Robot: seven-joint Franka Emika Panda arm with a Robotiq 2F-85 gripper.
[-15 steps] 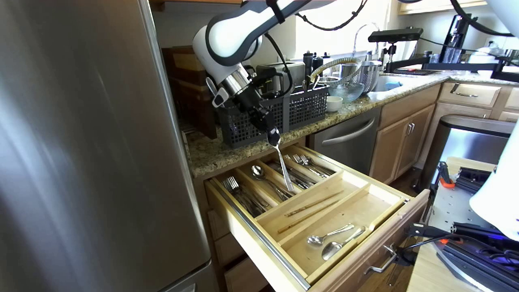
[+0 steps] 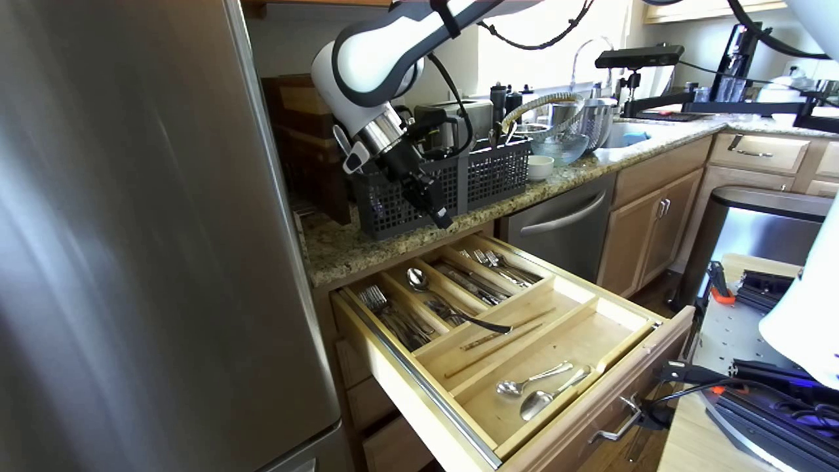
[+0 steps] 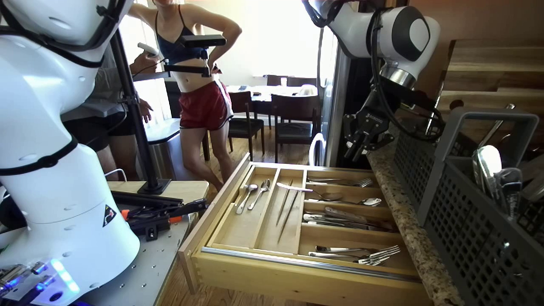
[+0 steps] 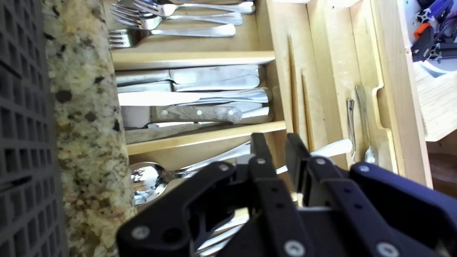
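My gripper [image 2: 442, 219] hangs above the back of the pulled-out drawer [image 3: 306, 262]. In the wrist view a gap shows between its fingers, with nothing held. Below lies a loose spoon whose handle [image 2: 486, 322] crosses the divider from the spoon compartment over the chopstick compartment. The same handle [image 4: 336, 147] reaches past the fingertips in the wrist view, where the gripper hides part of it. Another spoon [image 2: 417, 278] rests in the spoon compartment. Knives [image 4: 214, 81] fill the compartment beside it, and forks [image 4: 197, 19] the one beyond.
Two chopsticks [image 3: 288, 211] lie in the long middle compartment, and two small spoons [image 2: 536, 404] in the front one. A grey dish rack [image 2: 495, 179] stands on the granite counter [image 2: 334, 248] close behind the gripper. A person [image 3: 206, 102] stands beyond the drawer.
A second ago the spoon hung handle-down from my gripper. Now it is out of the gripper and lies across the drawer divider. The arm looks unmoved; one chopstick has shifted slightly.
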